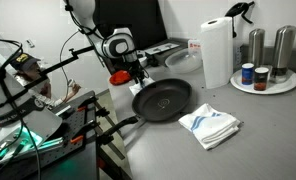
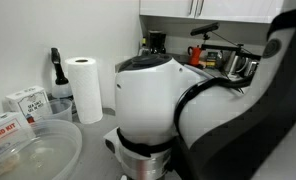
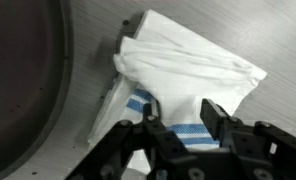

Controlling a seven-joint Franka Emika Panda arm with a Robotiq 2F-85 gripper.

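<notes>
A white cloth with blue stripes (image 3: pixel 188 75) lies bunched beside the dark pan, filling much of the wrist view. My gripper is over this cloth, its fingers apart, with a fold of white fabric showing between them. Whether the fingers press on the fabric is hard to make out. In exterior view 1 the gripper (image 1: pixel 141 80) points down behind the pan (image 1: pixel 162 100), and a bit of the white cloth (image 1: pixel 136 88) shows under it. The arm blocks the cloth in exterior view 2.
A second folded cloth (image 1: pixel 209 127) rests right of the pan. Behind stand a paper towel roll (image 1: pixel 218 52) and a clear bowl (image 1: pixel 184 62). At the back right, a plate (image 1: pixel 285 86) carries jars and shakers. The counter's front right is clear.
</notes>
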